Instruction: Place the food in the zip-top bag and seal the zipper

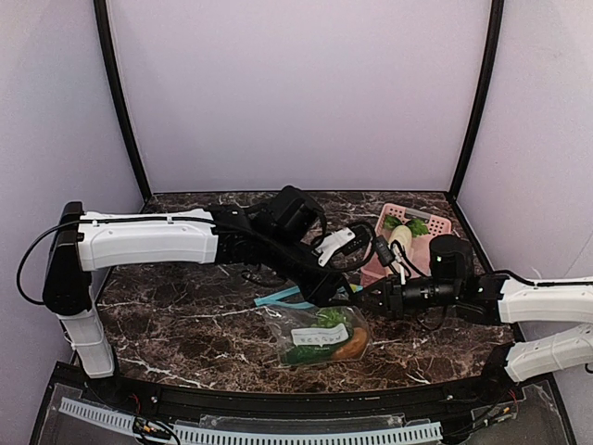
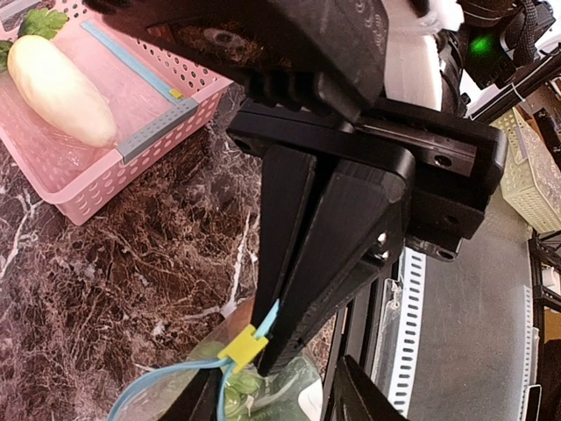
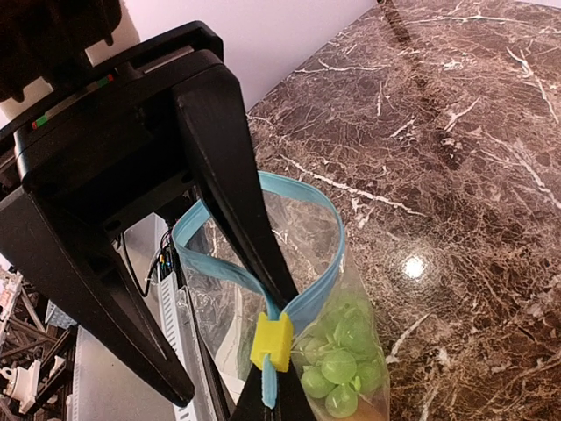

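Observation:
The clear zip bag lies at the table's front, its blue zip strip spread into an open loop. Inside are green grapes, plus dark green and orange-brown food under a white label. My right gripper is shut on the blue zip end, just beyond the yellow slider. From the left, my left gripper reaches over the bag mouth with its fingers spread apart. They stand around the slider region with a gap; contact with the slider cannot be made out.
A pink basket holding a white radish with leaves stands behind the right arm. Bare marble table stretches left of the bag. The two grippers are very close together.

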